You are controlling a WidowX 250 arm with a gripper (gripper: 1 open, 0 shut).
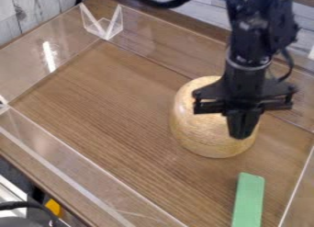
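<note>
The black robot gripper [241,116] hangs over a round wooden bowl or disc [194,130] at the centre right of the tray. Its lower end looks shut, with nothing visible between the fingers; the arm hides much of the round object's upper right part. A flat green block [248,203] lies in the lower right corner, below the gripper and apart from it.
The wooden tray floor [92,111] is clear on the left and middle. Clear plastic walls [37,56] border it, with a white corner bracket [103,21] at the top left. Cables and a yellow part lie outside at the lower left.
</note>
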